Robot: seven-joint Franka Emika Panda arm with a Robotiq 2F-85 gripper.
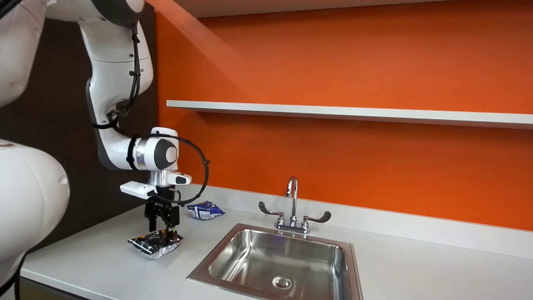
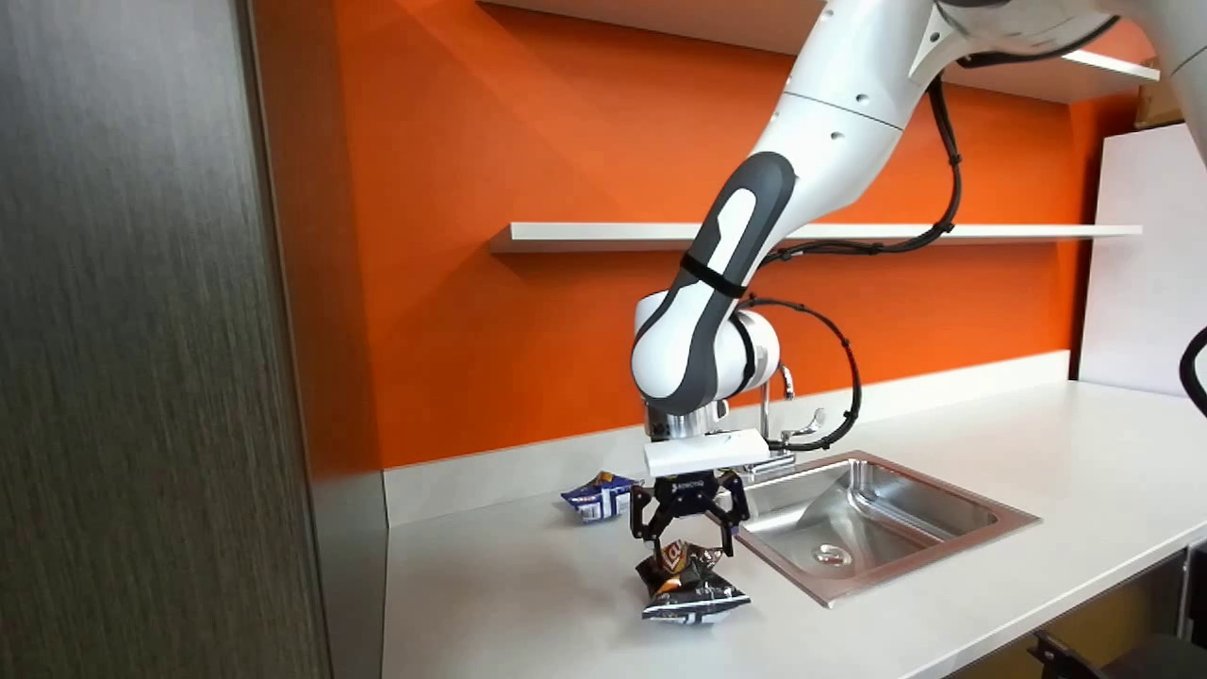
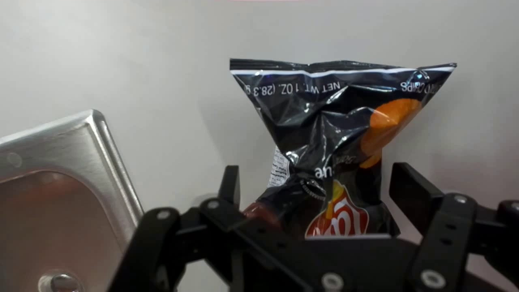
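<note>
A black chip bag [image 3: 321, 126] with white lettering, an orange patch and a red logo lies on the counter. My gripper [image 2: 693, 549] is just above its far part, pointing down. The fingers stand open, one finger on each side of the bag in the wrist view, with counter showing beside the left finger [image 3: 230, 187]. The gripper body hides the bag's lower end there. In exterior view 1 the same bag [image 1: 155, 247] sits under the gripper [image 1: 162, 230]. Whether a finger touches the bag, I cannot tell.
A blue bag [image 1: 205, 210] lies farther back near the wall. The steel sink [image 1: 225, 250] with its faucet [image 1: 293, 200] is to the right of the black bag. Beyond the sink the counter [image 1: 439, 265] is clear, and a white shelf [image 1: 349, 111] runs above.
</note>
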